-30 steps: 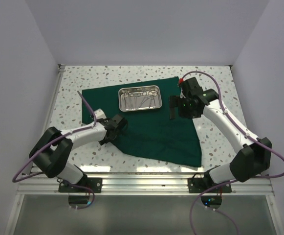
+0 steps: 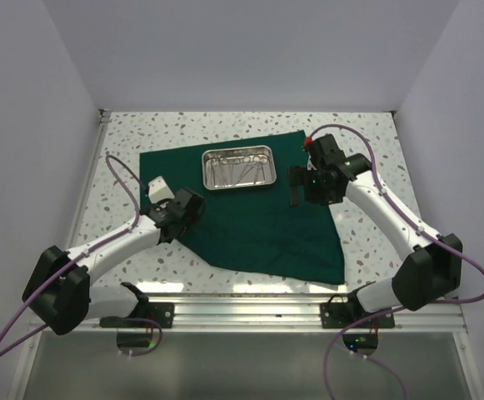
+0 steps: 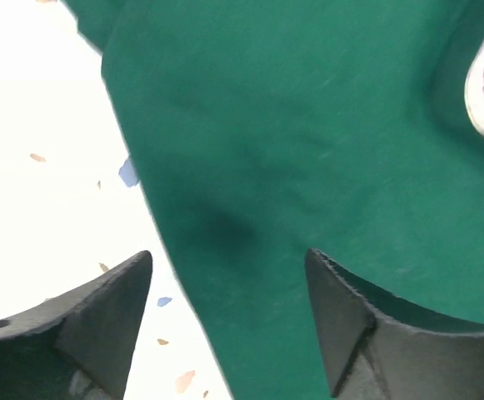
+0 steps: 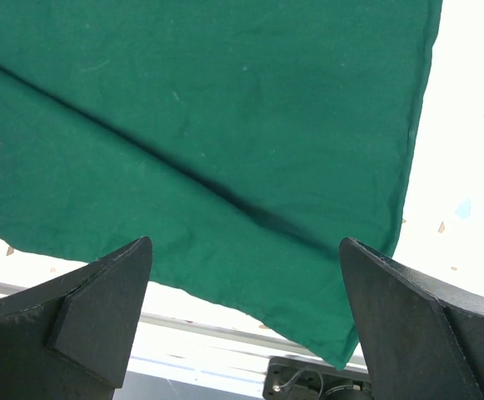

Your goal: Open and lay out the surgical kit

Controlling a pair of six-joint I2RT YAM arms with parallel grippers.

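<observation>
A dark green cloth (image 2: 262, 233) lies spread on the speckled table, its front edge running at a slant and a diagonal crease (image 4: 250, 208) crossing it in the right wrist view. Towards the back of the cloth stands a metal tray (image 2: 239, 187) with several thin instruments (image 2: 237, 169) inside. My left gripper is open above the cloth's left edge, with nothing between its fingers. To the right of the tray my right gripper, open and empty, hangs over the right part of the cloth.
Bare speckled table (image 2: 362, 242) shows right of the cloth and along its front left. A metal rail (image 2: 250, 307) runs along the front edge. Purple cables (image 2: 466, 258) trail from both arms.
The right arm, tray and cloth look almost unchanged.
</observation>
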